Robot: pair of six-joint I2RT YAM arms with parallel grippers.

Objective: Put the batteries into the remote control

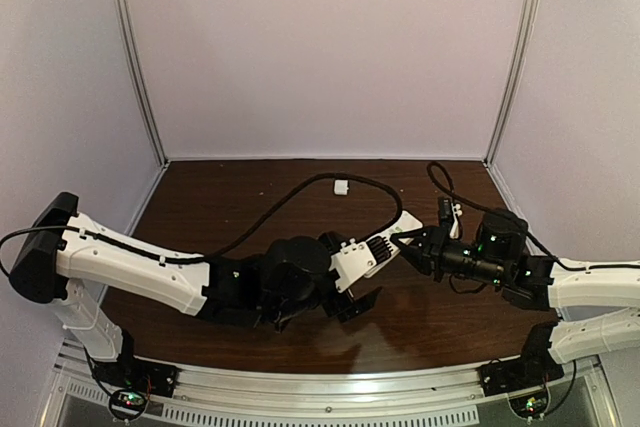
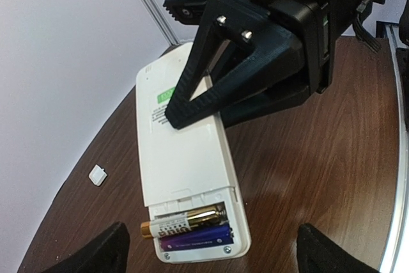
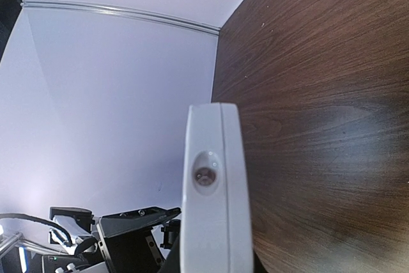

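The white remote is held up by my right gripper, which is shut on its upper part; in the right wrist view the remote's side fills the lower middle. Its lower compartment holds a gold-and-silver battery and a blue battery, the gold one's left end jutting slightly out. My left gripper is open, its blurred fingers on either side of the remote's battery end, apart from it in its wrist view. In the top view that end is partly hidden by the left gripper.
A small white piece lies on the dark wooden table toward the back. Pale walls enclose the table on the back and sides. The table's back left is clear; both arms crowd the front middle and right.
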